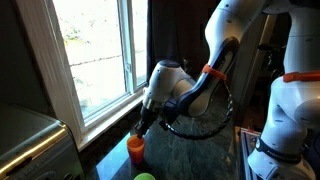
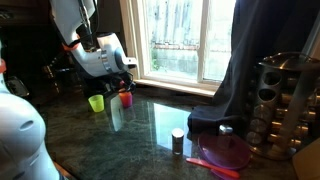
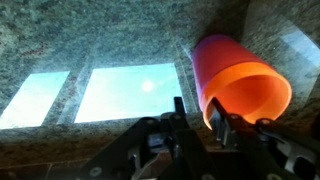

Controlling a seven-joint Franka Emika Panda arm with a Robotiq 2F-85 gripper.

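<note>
An orange-pink cup (image 1: 136,149) stands upright on the dark countertop near the window. The wrist view shows the cup's orange rim and open mouth (image 3: 255,95) from above, on the right. My gripper is at the near-left side of that rim, its fingers apart. The left finger (image 3: 180,106) lies outside the cup, while the right one overlaps the mouth; contact with the wall cannot be told. A green cup (image 1: 145,177), yellow-green in the second exterior view (image 2: 97,103), stands a short way off.
A window (image 2: 180,40) backs the counter (image 2: 130,150). At the far right are a purple plate (image 2: 220,150) with a red-handled utensil (image 2: 212,167), a dark canister (image 2: 178,140) and a spice rack (image 2: 268,105). The middle of the counter has a small silver-topped canister on it.
</note>
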